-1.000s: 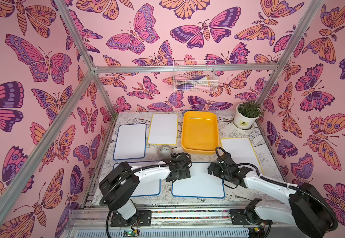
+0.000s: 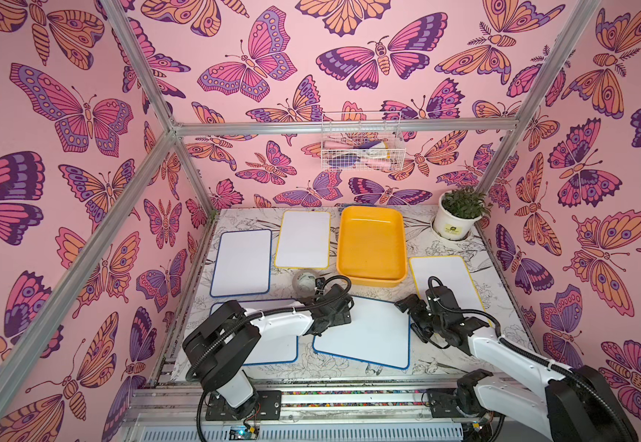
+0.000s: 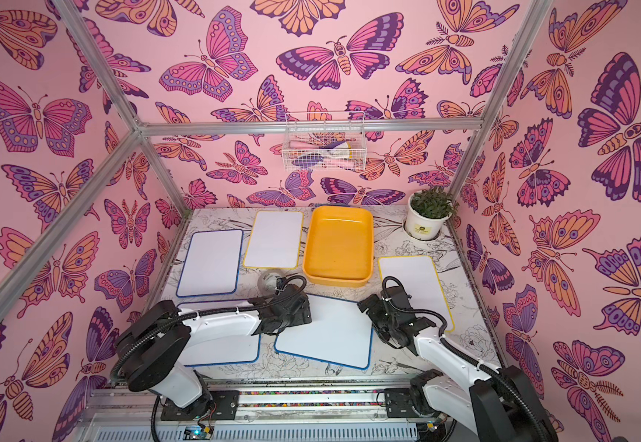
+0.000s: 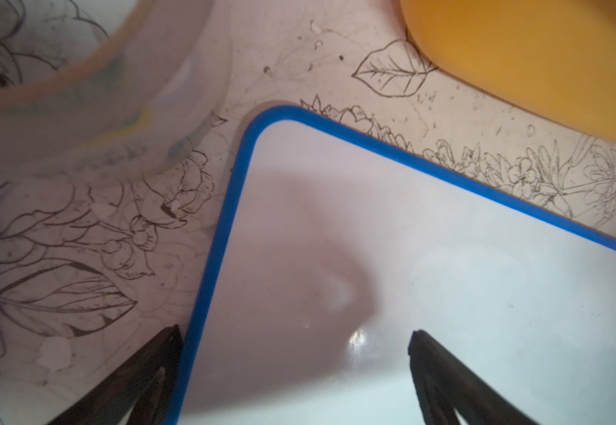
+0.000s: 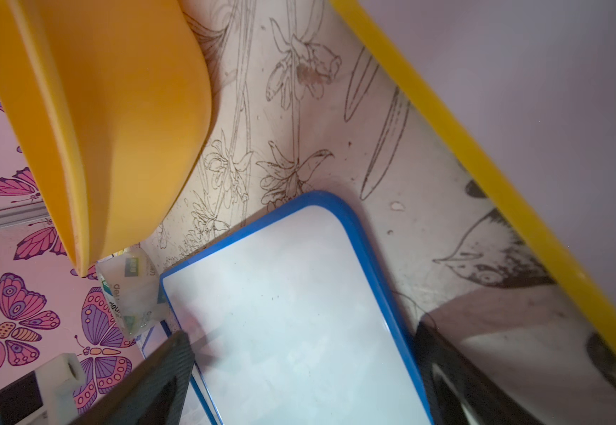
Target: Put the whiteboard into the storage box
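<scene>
The blue-edged whiteboard (image 2: pixel 368 331) lies flat at the front middle of the table, slightly turned, in front of the yellow storage box (image 2: pixel 371 246), which looks empty. My left gripper is open over the board's left end; its left finger (image 4: pixel 159 361) is at the blue left edge, the other over the white face. At the board's right end my right gripper is open too, one finger (image 5: pixel 435 354) at the blue right edge and the other towards the opposite edge. Neither one grips anything. The wrists hide parts of the board from above.
Blue-edged boards (image 2: pixel 241 263) (image 3: pixel 221 346) lie at the left. Yellow-edged boards (image 2: pixel 303 239) (image 3: pixel 417 283) flank the box. A clear round container (image 4: pixel 109 127) stands close by my left gripper. A potted plant (image 2: pixel 459 213) occupies the back right corner.
The front middle board has slid a little left and turned, its left end shifting towards the back. My right gripper has moved and turned at its right end; the left arm has barely shifted.
</scene>
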